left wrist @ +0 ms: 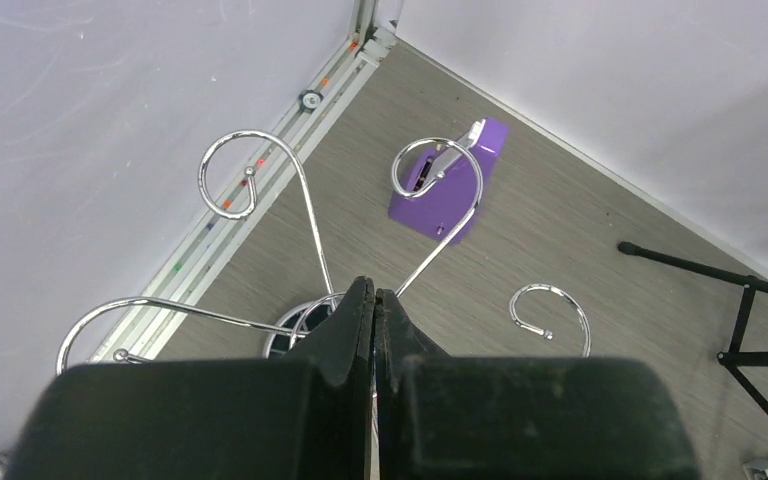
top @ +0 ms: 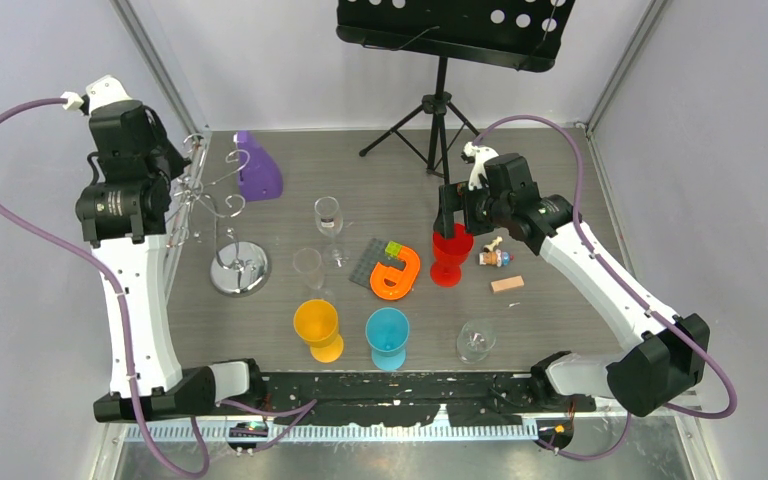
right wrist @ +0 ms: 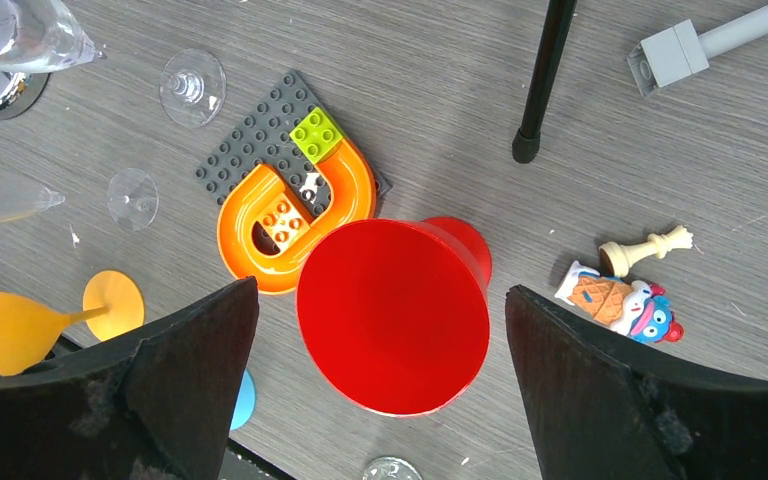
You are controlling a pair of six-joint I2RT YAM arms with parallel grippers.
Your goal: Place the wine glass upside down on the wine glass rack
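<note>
The chrome wine glass rack (top: pixel 239 268), with curled wire arms and a round base, stands at the left of the table. In the left wrist view my left gripper is shut above the rack's wires (left wrist: pixel 312 215), nothing visible between its fingers. A red goblet (right wrist: pixel 393 318) stands upright below my right gripper, which is open with its fingers apart to either side. Clear glasses (top: pixel 328 217), a yellow goblet (top: pixel 317 322), a blue goblet (top: pixel 388 330) and a short clear glass (top: pixel 476 341) also stand on the table.
An orange toy track on a grey brick plate (top: pixel 363 264) lies mid-table. A purple metronome (top: pixel 257 166) stands behind the rack, and a black music stand (top: pixel 439 108) at the back. Small toys (top: pixel 494 258) and a wooden block (top: pixel 507 284) lie right of the red goblet.
</note>
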